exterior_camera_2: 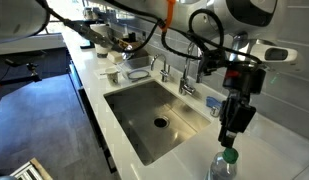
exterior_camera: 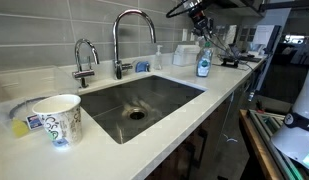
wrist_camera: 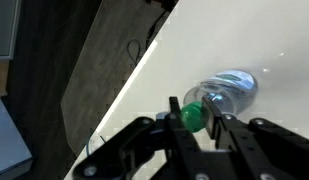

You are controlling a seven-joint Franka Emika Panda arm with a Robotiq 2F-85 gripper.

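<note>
A clear bottle with a green cap point(exterior_camera_2: 229, 156) stands upright on the counter beyond the sink's end. In exterior view 1 the bottle point(exterior_camera: 203, 66) is at the far end of the counter, with my black gripper point(exterior_camera: 202, 37) right above it. Pointing down, the gripper point(exterior_camera_2: 228, 140) reaches the top of the cap in exterior view 2. The wrist view has the green cap point(wrist_camera: 194, 117) between the two fingertips, which stand part open. Whether they touch the cap cannot be told.
The sink point(exterior_camera_2: 154, 120) and its taps lie beside the bottle. A white patterned cup point(exterior_camera: 60, 120) stands at the near end of the counter, by a clear plastic container point(exterior_camera: 14, 95). A soap bottle point(exterior_camera: 159, 58) is near the wall. The counter's edge runs close to the bottle.
</note>
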